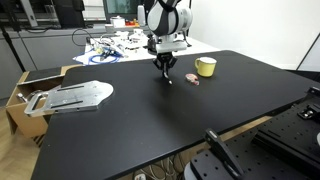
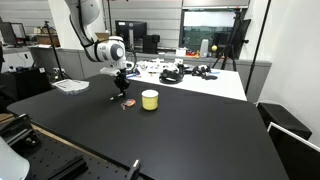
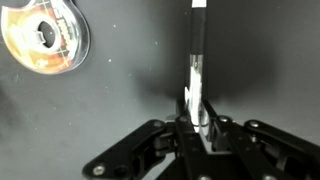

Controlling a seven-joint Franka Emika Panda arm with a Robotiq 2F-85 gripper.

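A slim pen-like object, black with a silver section, runs from the top of the wrist view down to my gripper. The fingers are shut on its silver end. In exterior view 1 my gripper points down at the dark table, and the object is a small mark at its tips. Exterior view 2 shows the gripper low over the tabletop, too small to tell whether the object is clear of the surface.
A round spool with an orange label lies close by. The yellow cup stands behind it to the right. A pale flat tray sits at the table's left. The front of the dark table is mostly bare.
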